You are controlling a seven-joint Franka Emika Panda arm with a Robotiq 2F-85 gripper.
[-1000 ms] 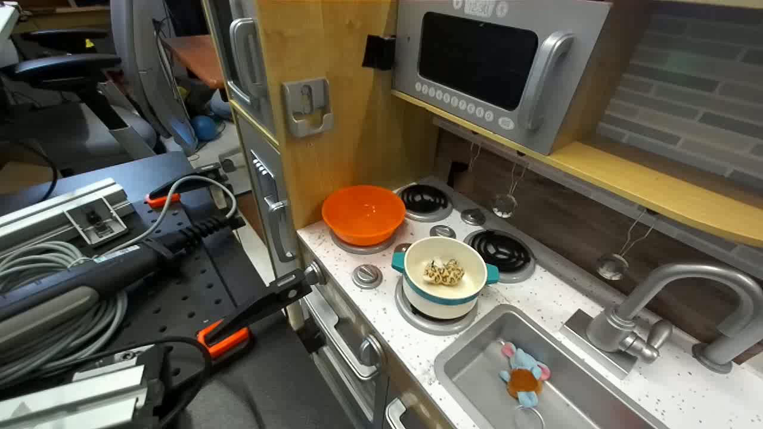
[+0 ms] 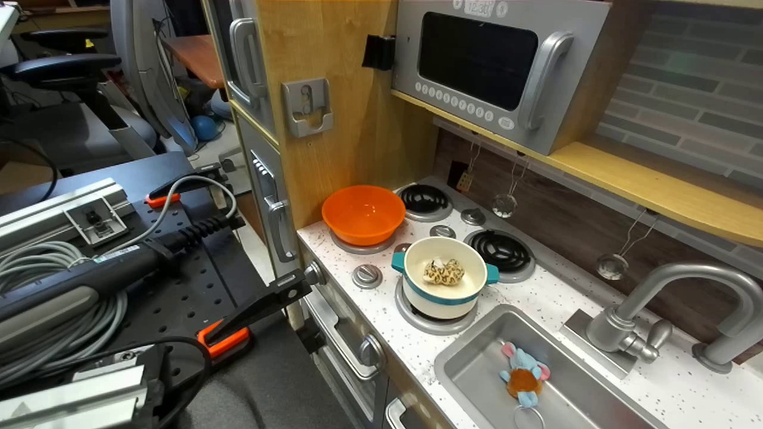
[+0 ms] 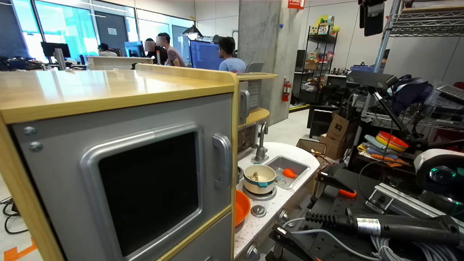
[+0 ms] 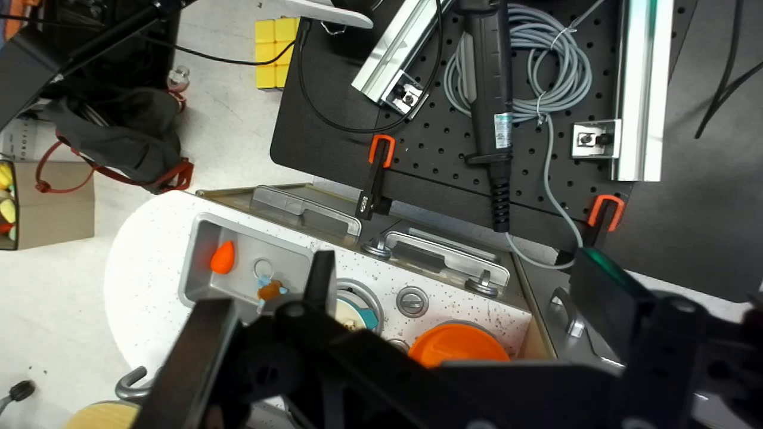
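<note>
In the wrist view my gripper stands open above the kitchen counter, its dark fingers [image 4: 610, 275] spread far apart with nothing between them. Inside a cream pot [image 2: 441, 304] with teal handles on the front burner sits a small leopard-spotted toy [image 2: 444, 272]. An orange bowl [image 2: 363, 214] rests on the neighbouring burner by the wooden panel. Down in the sink [image 2: 458, 364] lies a blue, pink and brown plush toy [image 2: 524, 376] with a ring. An orange teardrop-shaped item [image 4: 223, 257] shares the sink. My gripper covers part of the pot in the wrist view.
A curved faucet [image 2: 679, 275] rises behind the sink. The microwave [image 2: 493, 71] and a wooden shelf [image 2: 636, 182] overhang the back burners, with utensils hanging below. Facing the stove's front is a black perforated table [image 4: 443, 157] carrying cables and clamps.
A small brownish hanging tag now shows at the back wall under the microwave. The spotted toy in the pot looks slightly different; the bowl, pot and plush toy keep their places.
</note>
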